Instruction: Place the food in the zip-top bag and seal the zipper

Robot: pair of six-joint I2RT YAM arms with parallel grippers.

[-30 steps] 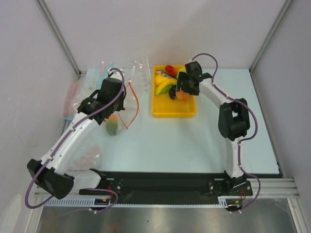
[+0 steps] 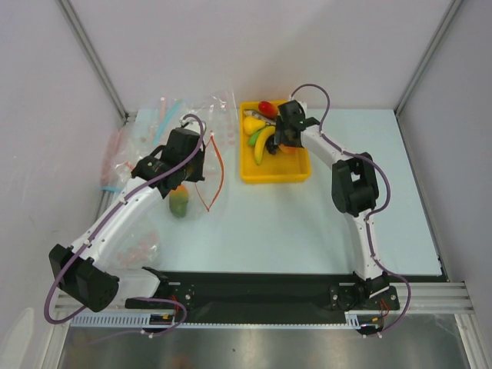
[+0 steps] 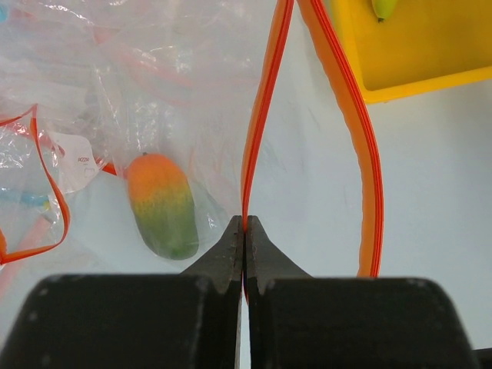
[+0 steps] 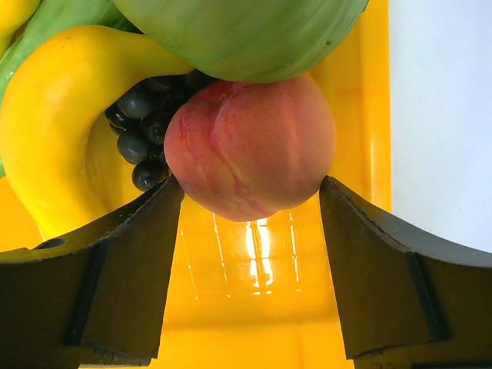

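A clear zip top bag (image 3: 165,100) with an orange zipper rim lies on the left of the table, its mouth spread into a loop. My left gripper is shut on one strand of that rim. A mango (image 3: 163,207) shows through the clear film. In the yellow tray (image 2: 277,178), a peach (image 4: 254,150) sits between the fingertips of my right gripper, which stand part open at its two sides. Whether they grip it firmly cannot be told. Around it lie a banana (image 4: 46,131), dark grapes (image 4: 138,127) and a large green item (image 4: 246,34).
A red fruit (image 2: 267,108) and a yellow fruit (image 2: 252,125) lie in the tray's far left part. The tray's front part is bare. Free table (image 2: 269,231) extends in front of it and to the right.
My right gripper has moved slightly left over the tray. The banana has swung from slanted to nearly upright in the top view, and the tray has shifted a little. The left arm moved slightly right.
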